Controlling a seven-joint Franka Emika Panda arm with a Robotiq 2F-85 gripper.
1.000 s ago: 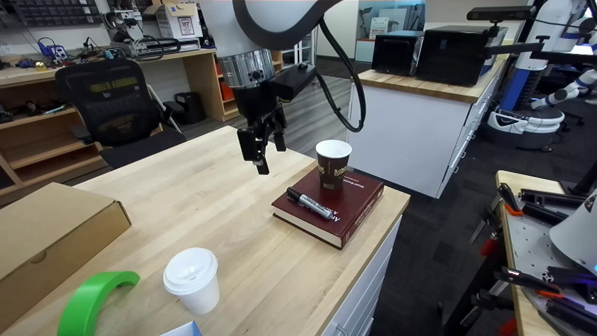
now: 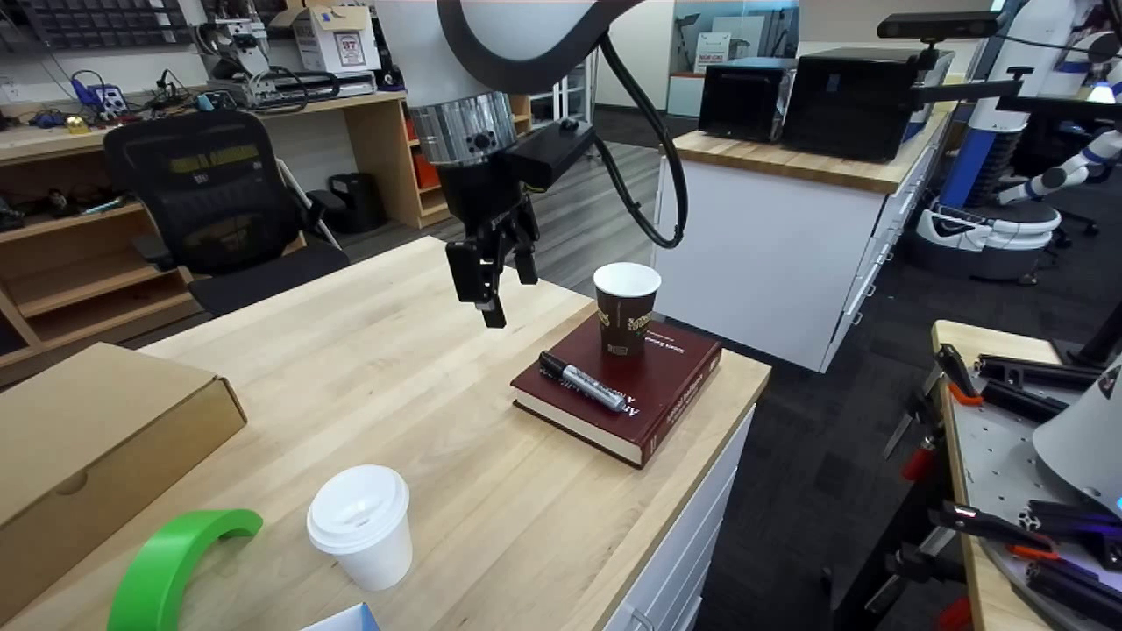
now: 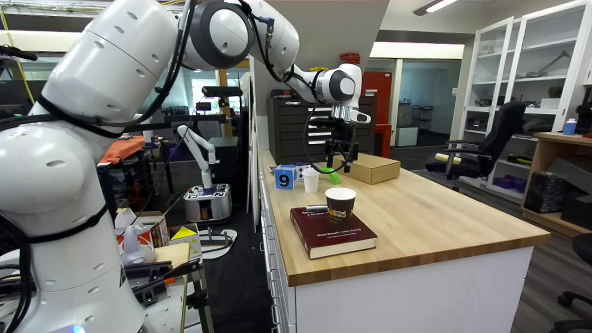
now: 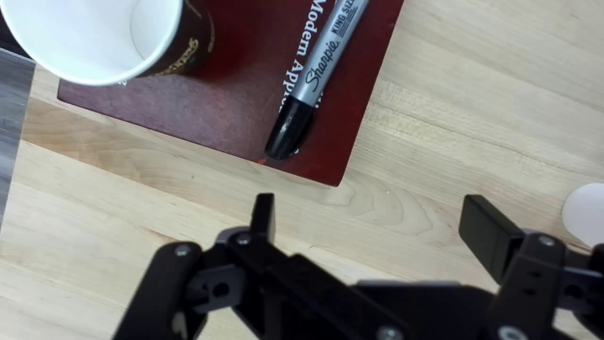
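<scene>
My gripper hangs above the table, open, with only bare wood visible between its fingers. A dark red book (image 2: 663,363) lies near the table's corner. On it rest a grey Sharpie marker (image 4: 325,62) with a black cap and an upright brown paper cup (image 2: 626,321) with a white inside. The wrist view shows the cup (image 4: 189,42) to be empty where its inside is visible. Marker and cup are both apart from the gripper, which is off to the side of the book.
A white lidded cup (image 2: 363,531), a green arch (image 2: 173,568) and a cardboard box (image 2: 116,442) stand along the table. A blue block with a 9 (image 3: 286,176) sits by the white cup. Much of the table's middle is clear.
</scene>
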